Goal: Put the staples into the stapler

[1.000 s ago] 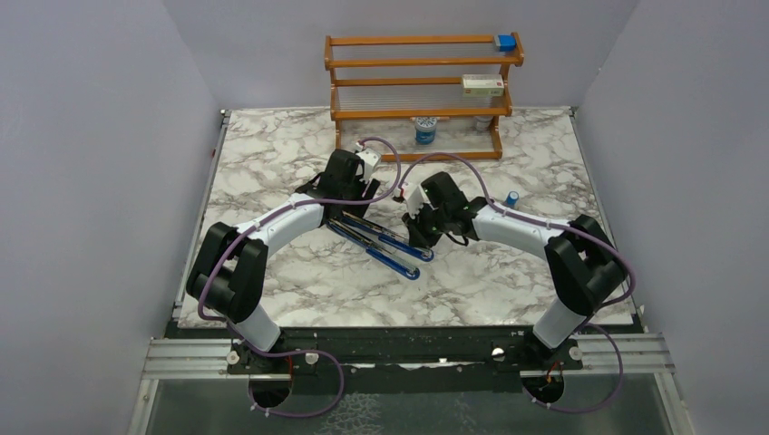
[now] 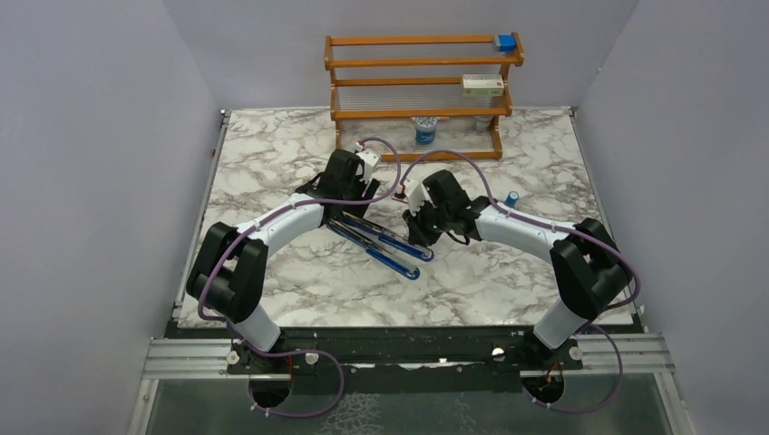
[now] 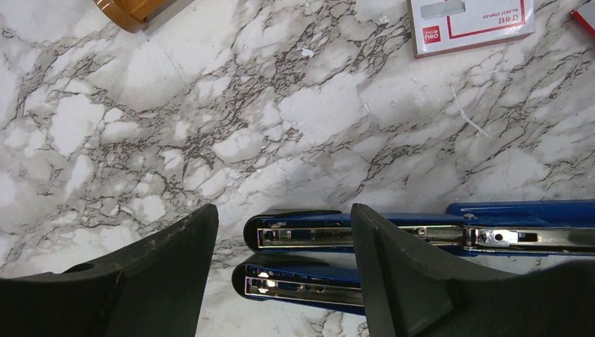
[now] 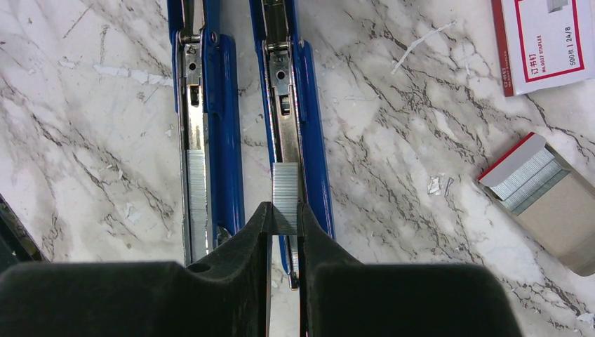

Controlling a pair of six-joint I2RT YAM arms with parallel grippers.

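Two blue staplers lie opened out side by side, the near one [image 2: 392, 263] and the far one [image 2: 406, 247]. In the right wrist view, my right gripper is shut on a strip of staples [image 4: 285, 184], held lengthwise over the channel of the far stapler [image 4: 319, 154]. Whether the strip touches the channel floor, I cannot tell. A row of staples [image 4: 197, 179] lies in the channel of the near stapler [image 4: 230, 140]. My left gripper stands open above the staplers' other ends, nothing gripped; one finger covers part of both staplers.
An opened staple box [image 4: 554, 217] with staples showing and a closed white-and-red box [image 4: 544, 45] lie to the right in the right wrist view. A wooden rack [image 2: 422, 114] stands at the back. Both front corners of the table are clear.
My right arm has shifted very slightly to the right in the top view. The left arm and both staplers look unmoved.
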